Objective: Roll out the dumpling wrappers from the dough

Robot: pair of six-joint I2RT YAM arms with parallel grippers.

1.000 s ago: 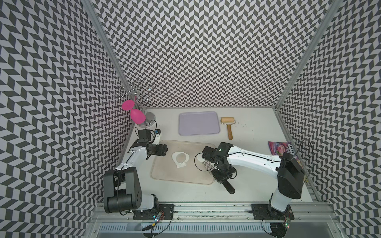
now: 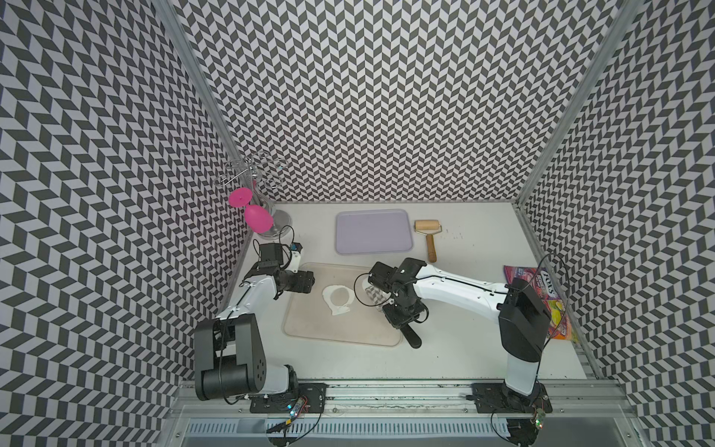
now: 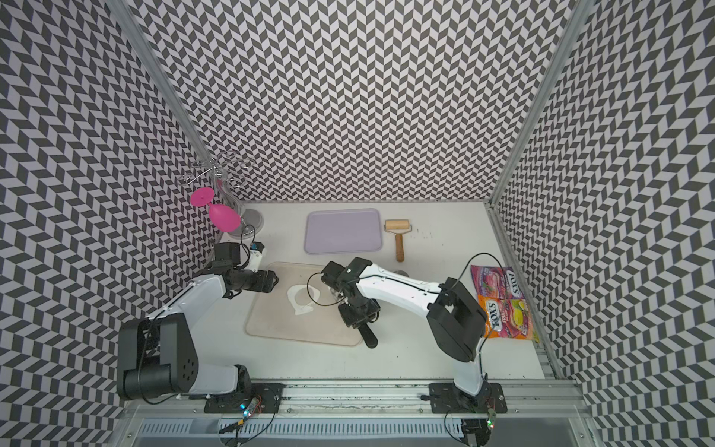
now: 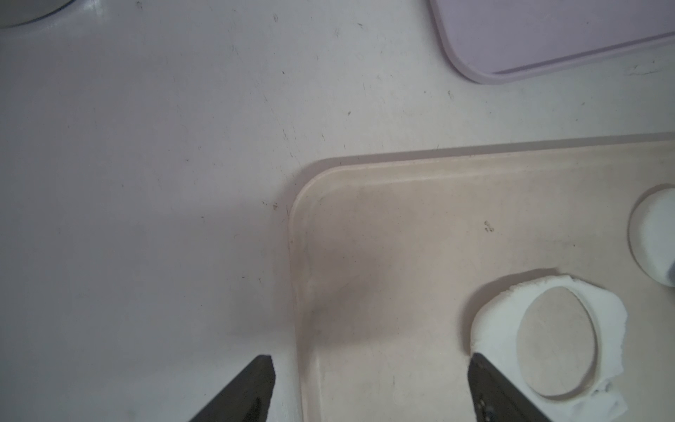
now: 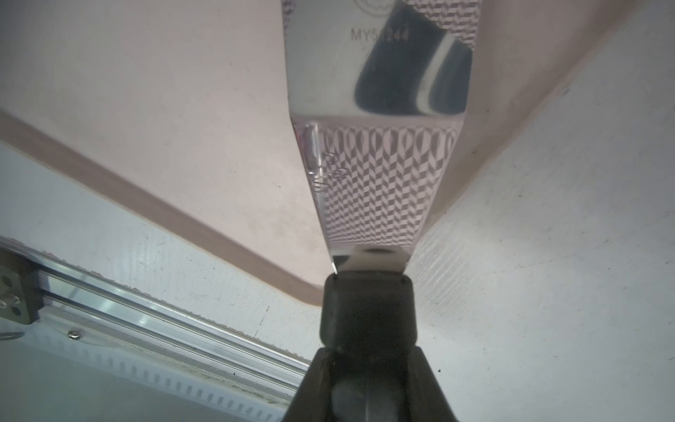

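In the right wrist view my right gripper is shut on the black handle of a metal spatula (image 5: 383, 183). The blade reaches over the beige board (image 2: 327, 335) toward a round white dough piece (image 4: 654, 235), seen at the right edge of the left wrist view. Whether the blade is under that round cannot be told. A ring of dough scrap (image 4: 495, 337) with a round hole lies on the board. Over the board's left side, my left gripper stands open with nothing between its fingers.
Behind the board lies a lilac tray (image 2: 372, 232), empty. A wooden roller (image 2: 428, 225) rests right of it. Pink utensils (image 2: 258, 219) hang on a rack at back left. Snack bags (image 3: 499, 301) are at the right edge.
With the spatula in its grip, my right gripper has moved left and slightly toward the back, and the blade is farther over the board. The left arm stays in place.
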